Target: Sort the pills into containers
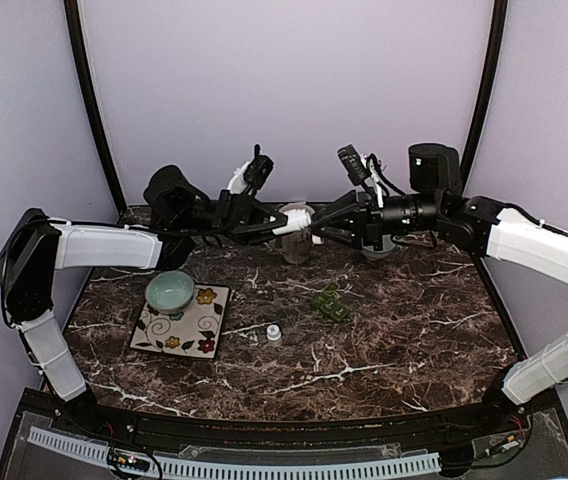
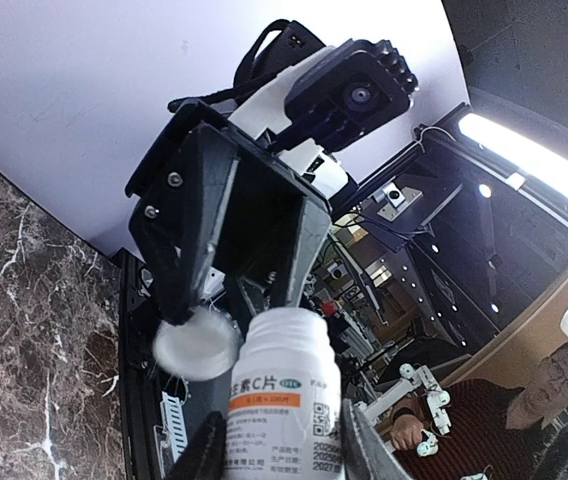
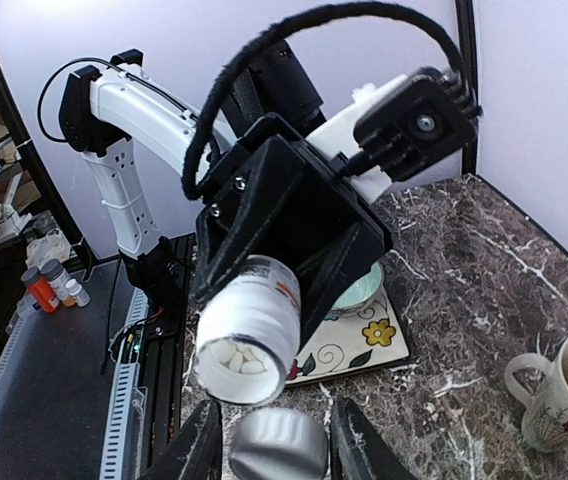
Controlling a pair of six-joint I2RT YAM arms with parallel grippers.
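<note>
My left gripper [image 1: 272, 225] is shut on a white pill bottle, held tilted with its open mouth toward my right gripper; pills show inside it in the right wrist view. The white cap [image 3: 279, 440] is dropping from between the fingertips of my right gripper [image 1: 320, 230], just apart from the bottle's mouth. A green bowl [image 1: 169, 290] stands on a flowered tray [image 1: 204, 330] at the left. A green object [image 1: 330, 304], likely a pill organizer though small to tell, lies right of centre. A small white object [image 1: 273, 331] stands in the middle.
A mug [image 3: 564, 390] stands at the back, behind the grippers, and another container behind my right gripper is mostly hidden. The front and right of the marble table [image 1: 414, 350] are clear.
</note>
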